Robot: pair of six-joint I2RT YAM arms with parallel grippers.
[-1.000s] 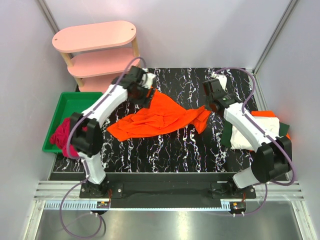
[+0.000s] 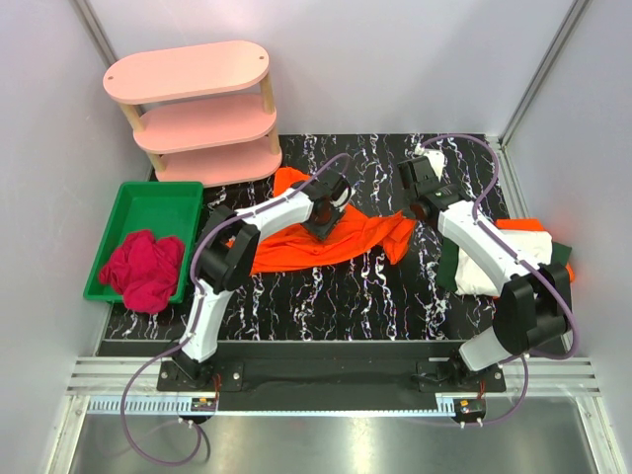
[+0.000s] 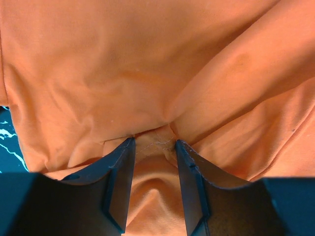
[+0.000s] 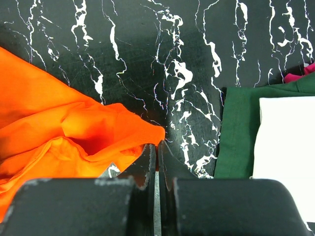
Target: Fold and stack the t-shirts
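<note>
A crumpled orange t-shirt (image 2: 296, 254) spreads across the middle of the table, drawn to a narrow point on its right side. Over its middle my left gripper (image 2: 324, 231) reaches down; in the left wrist view its fingertips (image 3: 129, 147) are parted, with a small ridge of orange cloth showing between them. At the shirt's right tip my right gripper is shut, a corner of the orange fabric (image 4: 147, 132) pinched at its fingertips. Folded shirts lie stacked at the right, white (image 2: 476, 276) over green (image 2: 447, 267), with orange behind.
A green bin (image 2: 120, 222) at the left holds a crumpled magenta cloth (image 2: 145, 272). Behind it stands a pink tiered shelf (image 2: 202, 123), its tiers empty. The front middle of the black marbled table (image 2: 336, 311) is bare.
My left gripper has swung from the shirt's upper left edge rightward and down onto its middle. My right arm has stayed still at the shirt's tip.
</note>
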